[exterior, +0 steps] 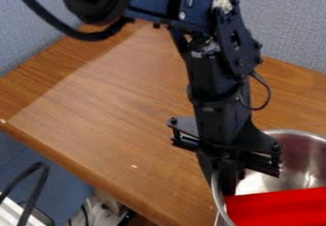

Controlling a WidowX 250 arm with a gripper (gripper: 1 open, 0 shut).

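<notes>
My gripper [224, 173] hangs low at the left rim of a steel pot [300, 159] in the lower right, its fingers partly hidden by the wrist and rim. It looks shut; whether it holds the rim cannot be made out. A red object [283, 206] lies inside the pot, which is cut off by the right and bottom edges of the view.
The wooden table [102, 106] is bare across the left and middle. Its front edge runs along the lower left, with cables below. Grey padded walls [38, 25] stand behind.
</notes>
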